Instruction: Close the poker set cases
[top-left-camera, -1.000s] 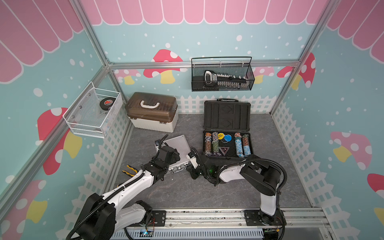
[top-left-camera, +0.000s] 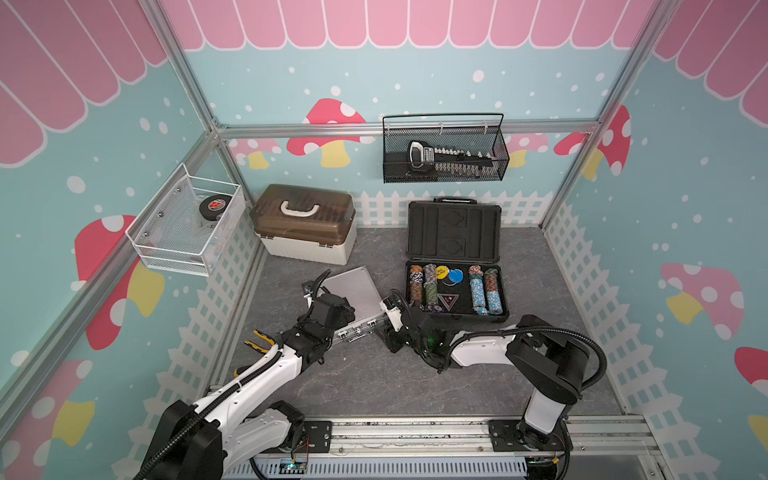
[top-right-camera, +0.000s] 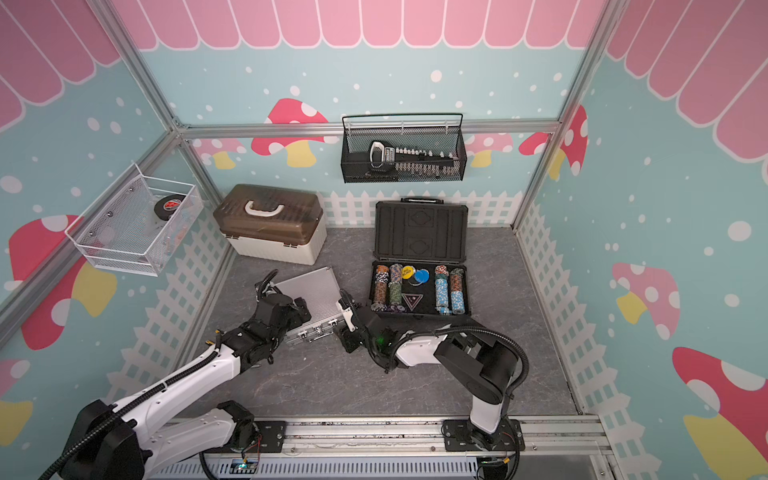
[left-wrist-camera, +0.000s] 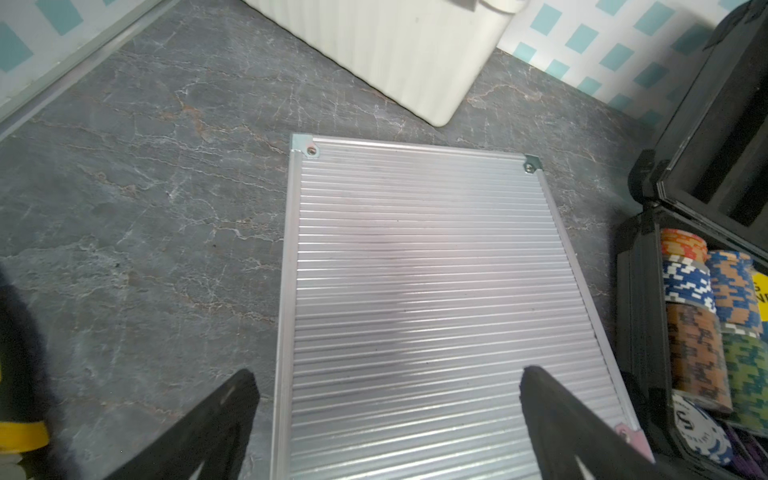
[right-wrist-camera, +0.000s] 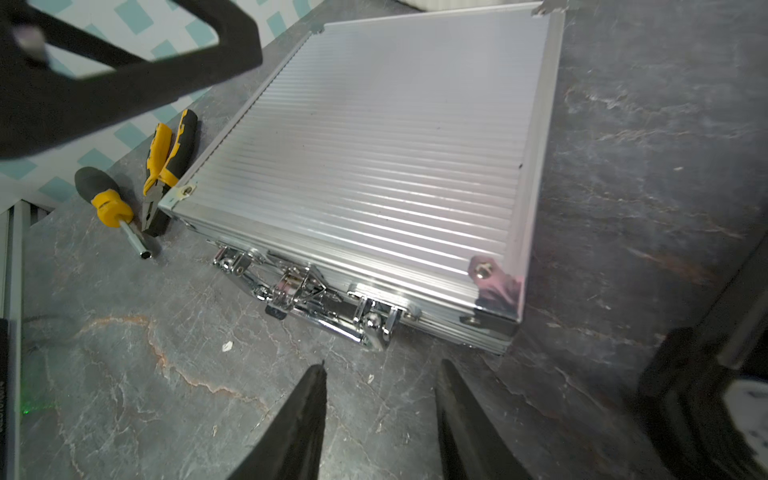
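The silver ribbed case (left-wrist-camera: 432, 304) lies flat on the table with its lid down. Its chrome latches and handle (right-wrist-camera: 308, 296) face the front. Over the near part of its lid, my left gripper is open with nothing between its fingers. My right gripper stands just in front of the case's right front corner; its fingers are apart with bare table showing between them. To the right, the black case (top-left-camera: 453, 232) has its lid raised upright. Rows of chips (top-left-camera: 477, 289), round buttons (top-left-camera: 455, 277) and a triangular piece (top-left-camera: 448, 301) sit in its base.
A brown-and-white toolbox (top-left-camera: 304, 228) stands behind the silver case. Pliers (right-wrist-camera: 172, 156) and a screwdriver (right-wrist-camera: 108, 200) lie left of it. The right arm passes in front of the black case. Baskets (top-left-camera: 445, 156) hang on the walls. The front middle of the table is free.
My right gripper has moved slightly to the right, and the left one slightly left. The silver case appears shifted a little toward the back. The black case has not moved.
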